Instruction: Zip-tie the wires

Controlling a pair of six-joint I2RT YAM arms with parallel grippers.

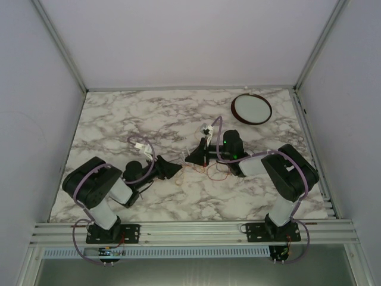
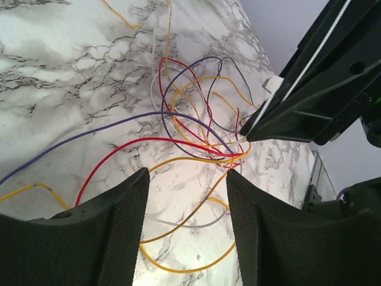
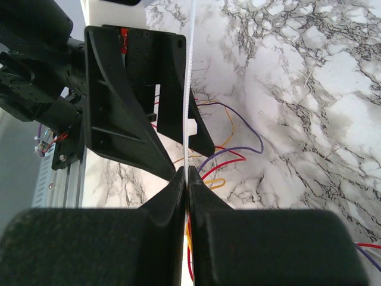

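Observation:
Purple (image 2: 107, 126), red (image 2: 119, 146) and yellow wires (image 2: 184, 271) cross the left wrist view and come together just below the right gripper's tips. My right gripper is shut on a thin white zip tie (image 3: 187, 77), whose strip stands up from between the fingers. Its small white head (image 2: 274, 83) shows beside the strip. Whether the tie goes around the wires I cannot tell. My left gripper is open, with wires seen through the gap but none clearly gripped. In the top view, the two grippers' tips nearly meet.
Looser coils of wire (image 1: 217, 171) spread across the marble table (image 1: 137, 110) under the right arm. A round white disc with a dark rim (image 1: 251, 109) lies at the back right. The table's back left and middle are clear.

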